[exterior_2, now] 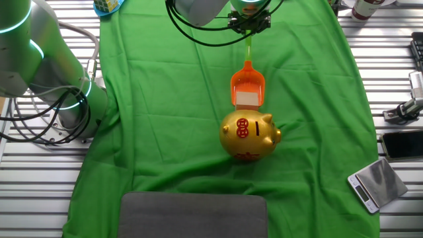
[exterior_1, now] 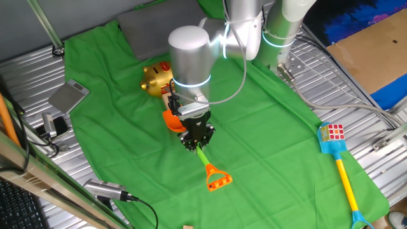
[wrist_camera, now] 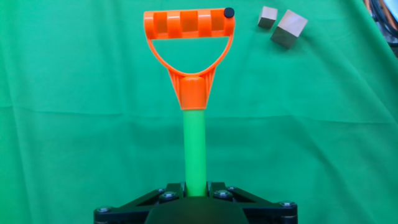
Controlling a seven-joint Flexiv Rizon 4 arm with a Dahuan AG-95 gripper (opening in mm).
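A toy shovel with an orange scoop (exterior_2: 248, 74), a green shaft (wrist_camera: 195, 146) and an orange D-shaped handle (wrist_camera: 189, 25) lies across the green cloth. My gripper is shut on the shaft, one finger on either side of it. At the scoop's front edge is a pale wooden block (exterior_2: 248, 100), between the scoop and a golden piggy bank (exterior_2: 248, 134). Whether the block rests on the scoop or only against its lip, I cannot tell. In exterior view 1 the arm hides part of the scoop.
Two more wooden blocks, one small (wrist_camera: 267, 17) and one larger (wrist_camera: 289, 28), lie beyond the handle. A blue and yellow shovel (exterior_1: 346, 184) carries a puzzle cube (exterior_1: 332, 132) at the right. A dark grey mat (exterior_2: 193, 215) and a scale (exterior_2: 377, 184) flank the piggy bank.
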